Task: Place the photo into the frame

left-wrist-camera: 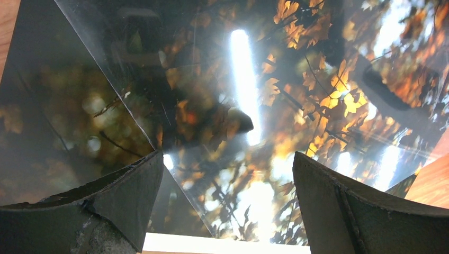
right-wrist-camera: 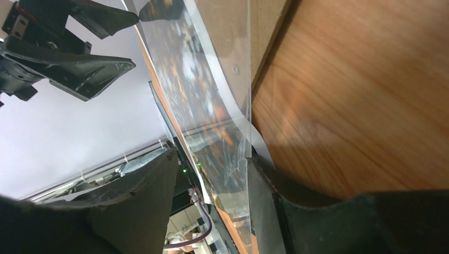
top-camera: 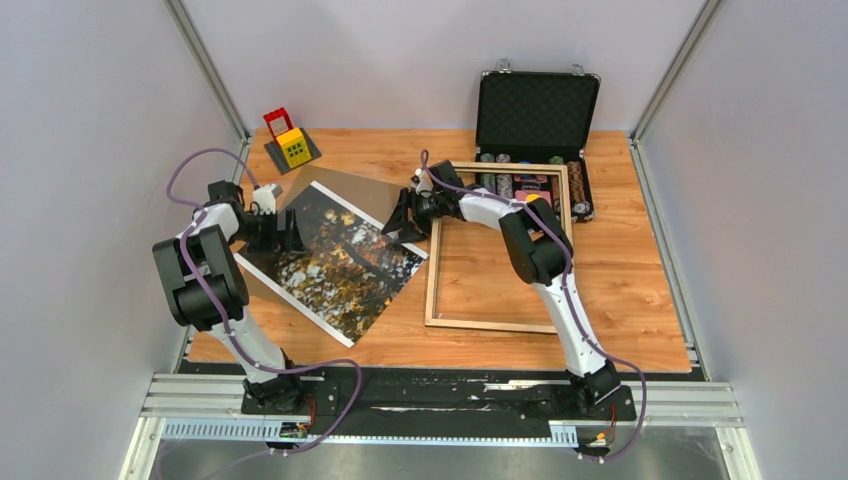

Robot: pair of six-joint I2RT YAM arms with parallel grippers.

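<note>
The photo [top-camera: 345, 265], an autumn-leaf print with white borders, lies slanted on the table over a brown backing board [top-camera: 355, 188]. A clear sheet [right-wrist-camera: 225, 132] covers it; in the right wrist view this sheet runs down between the fingers of my right gripper, which stands part open at the photo's right corner. Whether either finger touches the sheet I cannot tell. My left gripper is open over the photo's left part, nothing held between its fingers. The empty wooden frame [top-camera: 432, 285] rests to the right, partly under my right arm.
An open black case [top-camera: 538, 110] with chips stands at the back, its front part inside the frame's outline. At the back left sits a yellow and red toy [top-camera: 292, 146] on a grey plate. Bare table [top-camera: 635, 280] shows on the right.
</note>
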